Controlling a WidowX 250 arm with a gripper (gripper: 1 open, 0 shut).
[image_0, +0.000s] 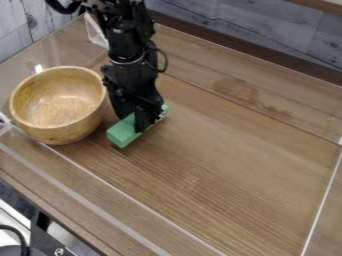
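Note:
My black gripper reaches down from the top of the view onto a green object, flat and oblong, lying on the wooden table just right of a large tan bowl. The fingers are around the green object and appear shut on it; their tips are partly hidden against it.
The wooden table is clear to the right and front. A wall runs along the back right. A clear item stands at the back left behind the arm, and black cables lie at the bottom left corner.

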